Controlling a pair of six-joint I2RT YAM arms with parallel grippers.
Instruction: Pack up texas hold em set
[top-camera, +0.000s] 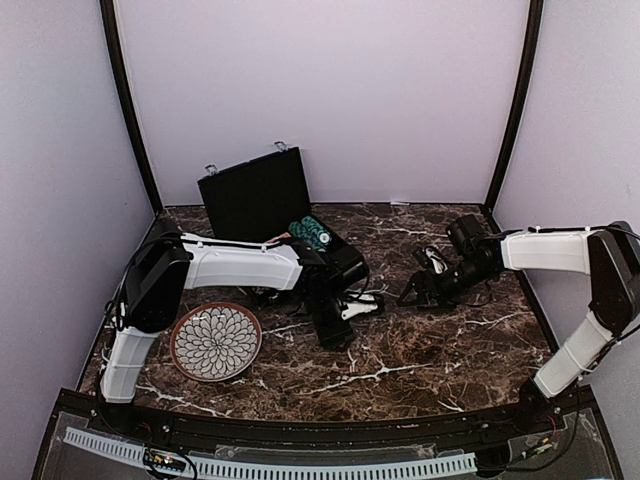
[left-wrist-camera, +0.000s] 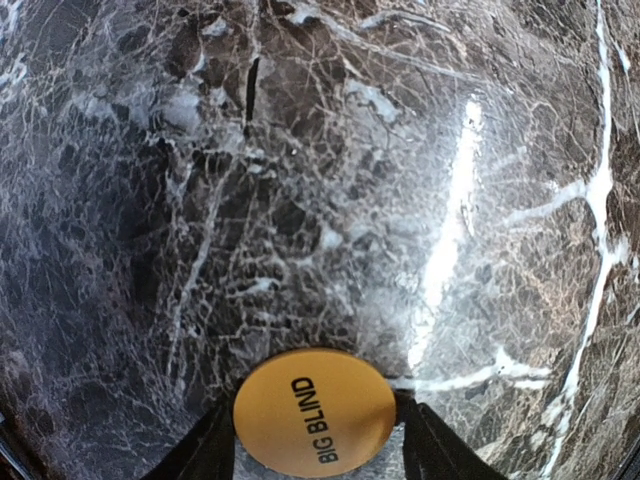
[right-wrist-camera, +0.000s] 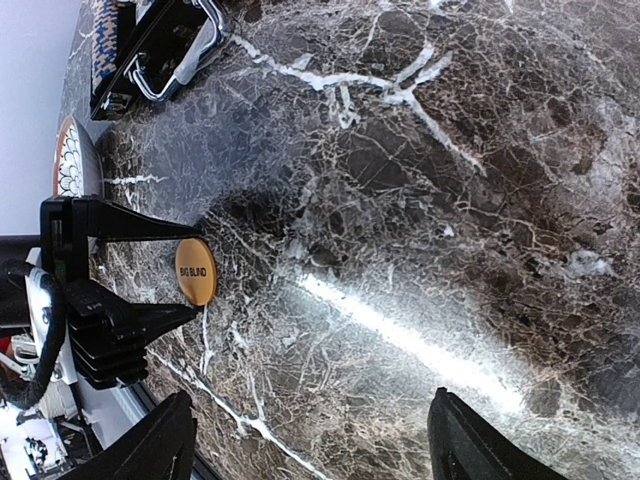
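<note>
An orange disc marked "BIG BLIND (left-wrist-camera: 315, 412)" is held in my left gripper just above the marble table, at the bottom of the left wrist view. My left gripper (top-camera: 338, 344) is low over the table, its fingers (left-wrist-camera: 212, 448) closed on either side of the disc and gripping its edges. In the right wrist view the disc (right-wrist-camera: 196, 272) sits between those fingertips. My right gripper (top-camera: 412, 296) hangs open to the right, nothing between its fingers. The black case, its lid (top-camera: 258, 190) raised, stands at the back left, partly hidden by my left arm.
Green-patterned items (top-camera: 312, 234) show inside the case. A round patterned plate (top-camera: 216, 342) lies front left, near my left arm. In the right wrist view the case's handle (right-wrist-camera: 190, 65) juts out over the table. The table's middle and right front are bare.
</note>
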